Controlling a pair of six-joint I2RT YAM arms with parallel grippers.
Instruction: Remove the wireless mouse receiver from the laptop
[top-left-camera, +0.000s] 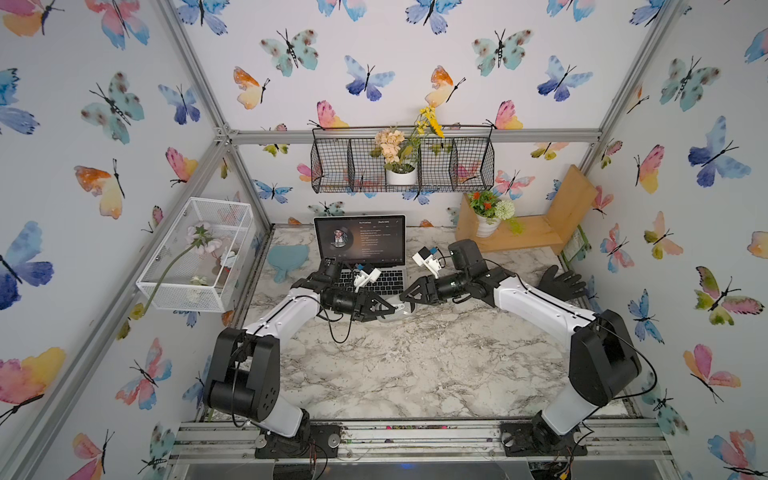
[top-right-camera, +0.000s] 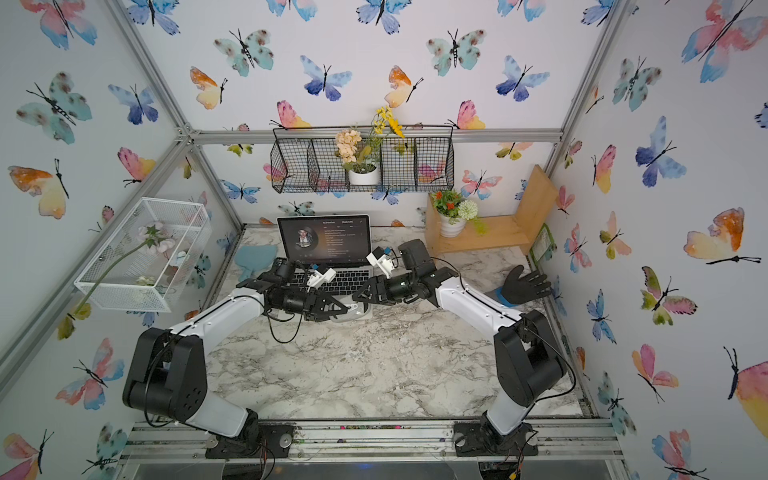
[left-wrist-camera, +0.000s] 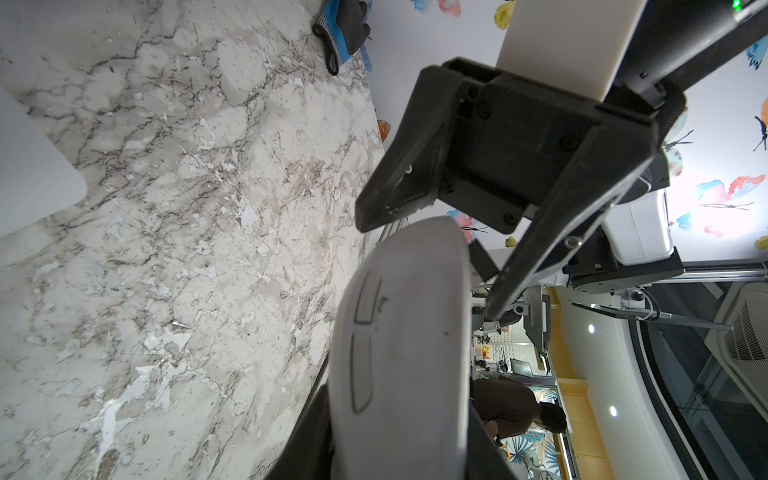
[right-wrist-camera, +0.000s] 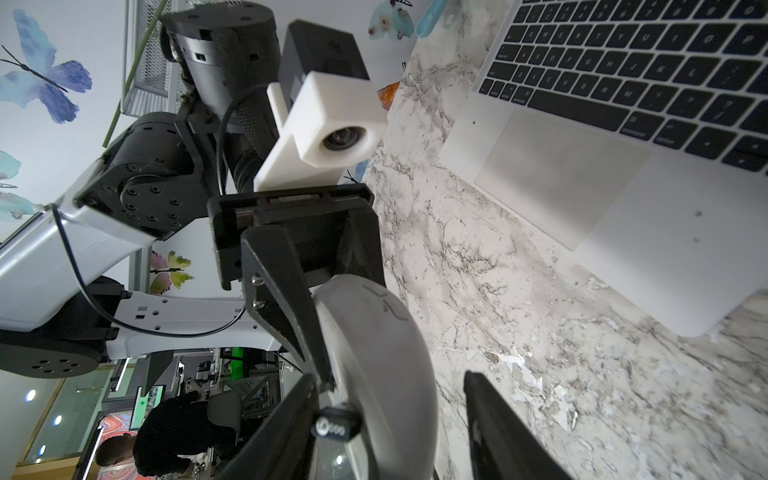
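A white mouse (left-wrist-camera: 400, 344) hangs at an angle above the table, with my left gripper shut on it. My right gripper has its fingers on either side of the mouse's other end. Bare table shows between one finger and the mouse, so a firm hold is not clear. Against the other finger, at the mouse's underside, sits a small black piece (right-wrist-camera: 336, 424); I cannot tell whether it is the receiver. The laptop (top-left-camera: 360, 238) stands open behind both grippers. No receiver can be made out at its visible edges, and the arms cover part of it.
The table (top-left-camera: 432, 368) is clear in front of the grippers. A teal cloth-like item (top-left-camera: 288, 260) lies left of the laptop. A black glove (top-left-camera: 561, 284) is at the right, and a flowerpot (top-left-camera: 486, 225) with a wooden stand (top-left-camera: 528, 236) fills the back right.
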